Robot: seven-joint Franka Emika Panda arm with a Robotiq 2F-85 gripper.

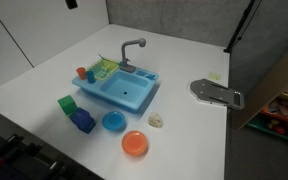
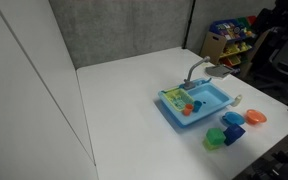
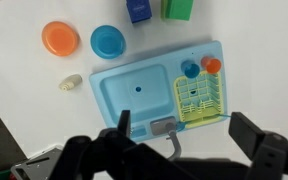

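Above the table, my gripper points down with its two dark fingers wide apart and nothing between them. Below it in the wrist view lies the light blue toy sink [image 3: 144,90], with its grey faucet [image 1: 134,43] and a yellow-green rack [image 3: 197,97]. An orange cup [image 3: 213,66] and a blue cup [image 3: 191,69] stand at the rack's end. In front of the sink sit a green block [image 1: 67,105] and a dark blue block [image 1: 83,121]. A blue plate [image 1: 114,121] and an orange plate [image 1: 135,143] lie to their right.
A small pale object [image 1: 155,120] rests near the plates. Farther right lies a grey metal tray [image 1: 216,95], with a yellowish piece [image 1: 214,76] behind it. Shelves with colourful bins [image 2: 227,42] stand beyond the table. The white tabletop is clear left of the sink.
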